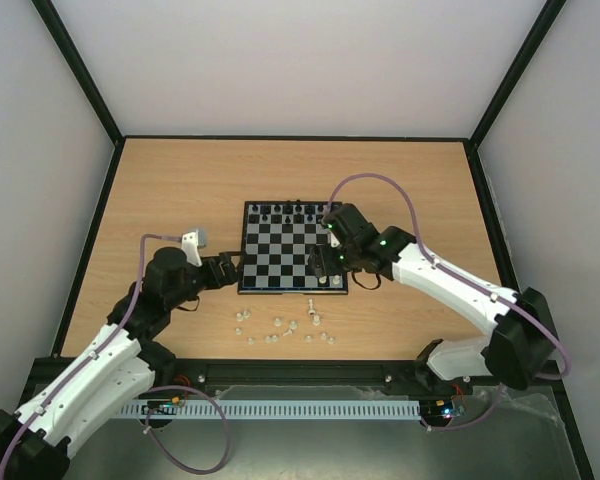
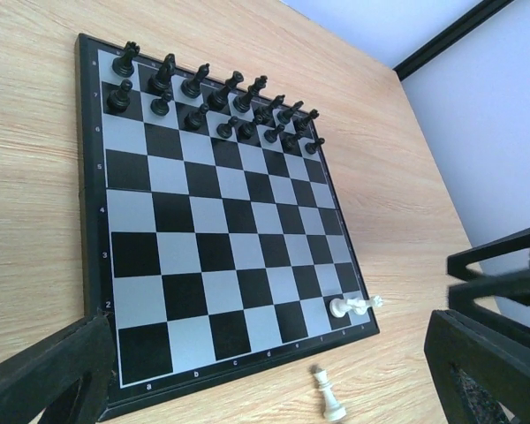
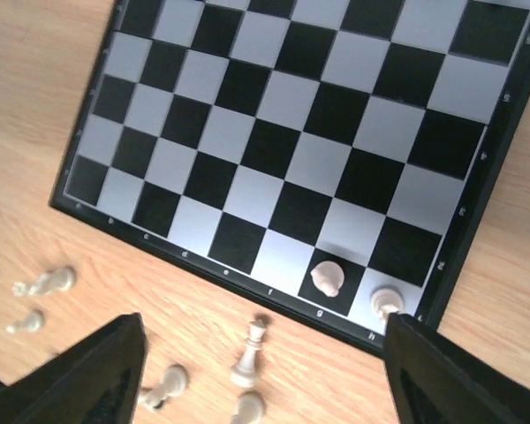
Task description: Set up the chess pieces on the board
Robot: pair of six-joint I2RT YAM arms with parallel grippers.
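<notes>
The chessboard (image 1: 293,292) lies mid-table, its far rows filled with black pieces (image 2: 194,84). Two white pieces stand on its near right corner squares: one white piece (image 3: 328,278) on a dark square and another white piece (image 3: 388,302) on the light corner square. Over that corner hangs my right gripper, fingers apart, nothing between its fingers. At the board's left edge, my left gripper is open and empty. A white piece (image 3: 249,352) lies on its side just off the board's near edge.
More loose white pieces (image 1: 278,322) are scattered on the wood in front of the board, some upright and some toppled. Bare table (image 1: 400,180) stretches behind and to both sides of the board.
</notes>
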